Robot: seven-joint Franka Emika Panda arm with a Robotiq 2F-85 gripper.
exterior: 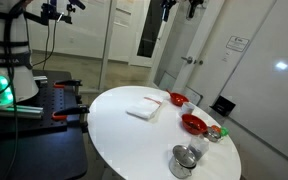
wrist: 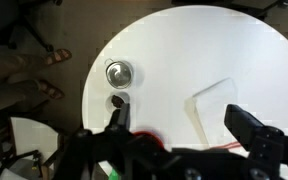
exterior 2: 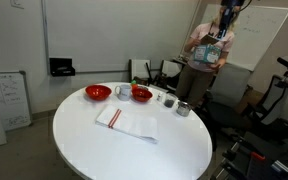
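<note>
My gripper stands open, high above the round white table point(exterior: 114, 135), and nothing is held between its spread fingers. A metal pot point(exterior: 183, 160) rests at the table's edge, beside a clear glass point(exterior: 198, 146). In the wrist view the pot point(wrist: 119, 75) and a cup with dark contents point(wrist: 117, 101) lie beyond the left finger. The white cloth with red stripes point(exterior 2: 128, 124) lies flat on the table; its red end is partly hidden by the gripper in the wrist view. One red bowl point(wrist: 150, 136) shows between the fingers, far below them.
Two red bowls point(exterior 2: 98, 92) and a white mug point(exterior 2: 123, 90) stand along the table's far side, with a small green item point(exterior: 220, 131) near one bowl. A person point(exterior 2: 206, 50) stands behind the table. Much of the tabletop is bare.
</note>
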